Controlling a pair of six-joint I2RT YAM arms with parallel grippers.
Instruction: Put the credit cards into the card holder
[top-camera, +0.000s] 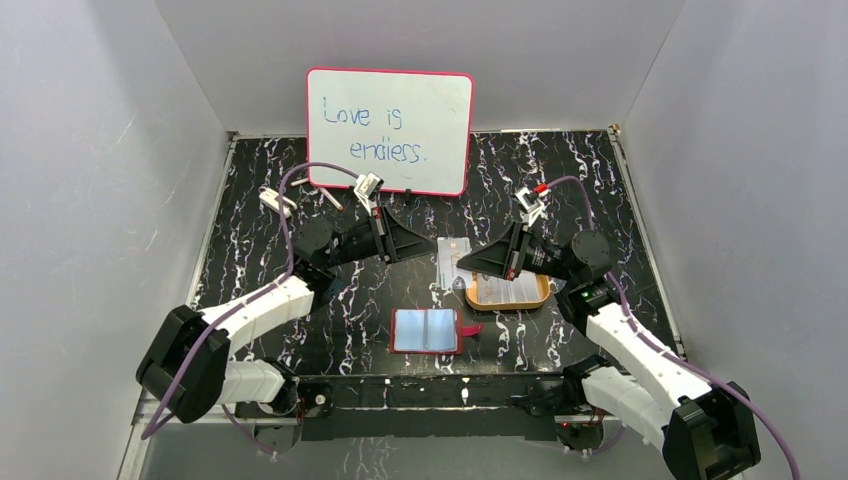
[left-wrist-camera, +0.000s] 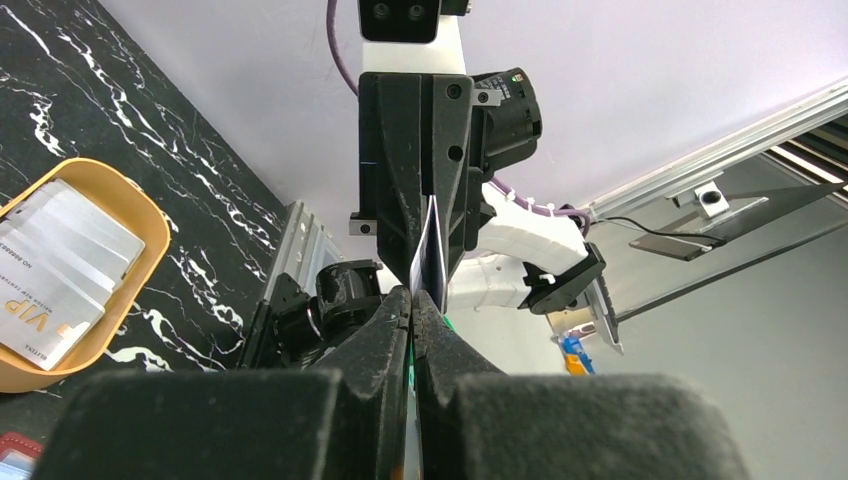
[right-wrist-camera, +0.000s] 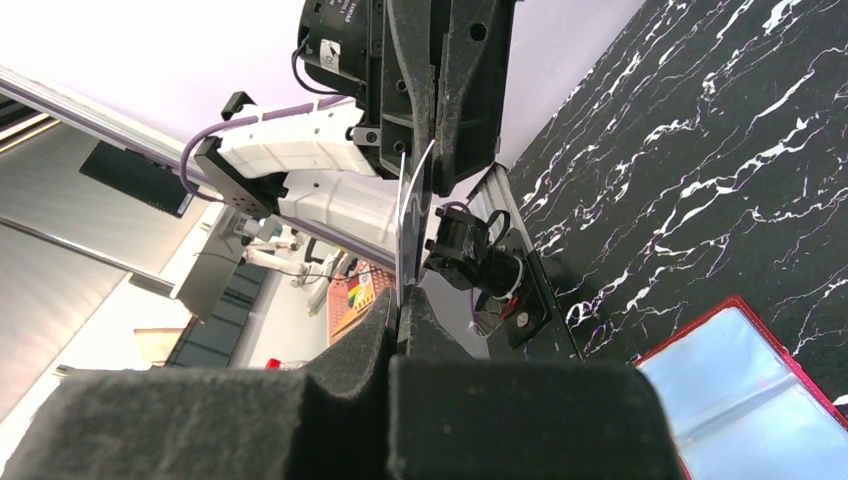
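My left gripper (top-camera: 429, 246) and right gripper (top-camera: 462, 264) point at each other above the table's middle, both shut. In both wrist views thin silvery strips show in line with the fingertips; I cannot tell whether these are a card or finger parts. An orange tray (top-camera: 505, 305) holding pale credit cards (left-wrist-camera: 55, 275) lies under the right gripper. The red-edged card holder (top-camera: 425, 330), with pale blue sleeves, lies open nearer the front edge.
A whiteboard (top-camera: 389, 105) stands at the back, with small white items (top-camera: 275, 201) to its left. A pale, partly hidden patch lies left of the tray. The table's outer sides are mostly clear.
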